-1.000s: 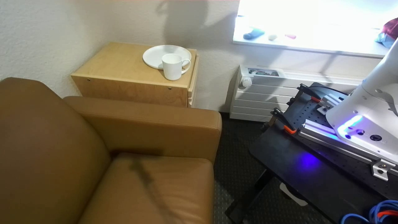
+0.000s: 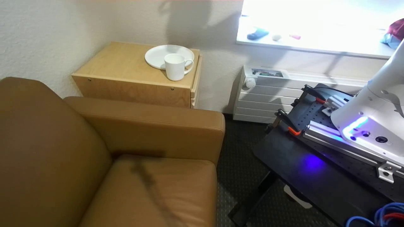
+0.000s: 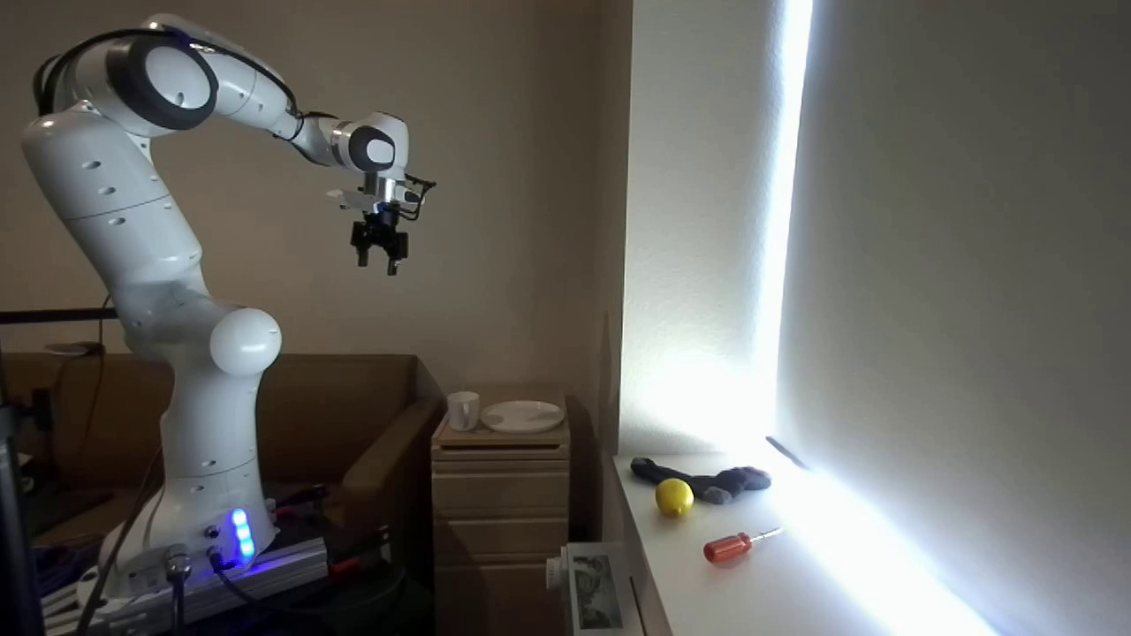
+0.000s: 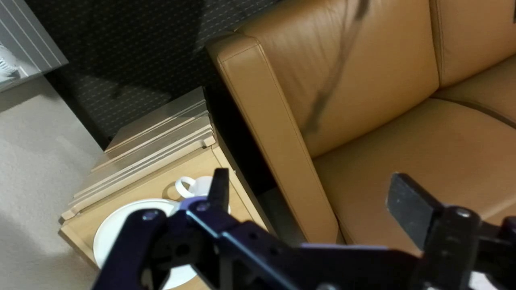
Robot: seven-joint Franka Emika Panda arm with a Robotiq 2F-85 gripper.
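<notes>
A white mug (image 2: 175, 68) stands upright on the wooden cabinet (image 2: 113, 62), its handle toward the window side. Just behind it lies a white plate (image 2: 157, 55), and the mug overlaps part of it in exterior view 1. My gripper (image 3: 378, 263) hangs high in the air, well above the cabinet, its fingers pointing down. In the wrist view a wide gap separates the two black fingers (image 4: 412, 208), with nothing held between them. There the gripper body covers parts of the mug (image 4: 200, 186) and the plate (image 4: 113, 224).
A brown sofa armrest (image 2: 163, 117) borders the cabinet. On the windowsill (image 3: 806, 594) are a yellow lemon-like object (image 3: 673, 497), a red-handled screwdriver (image 3: 727, 548) and a dark cloth-like item (image 3: 705, 479). A radiator (image 2: 261, 102) stands below the window.
</notes>
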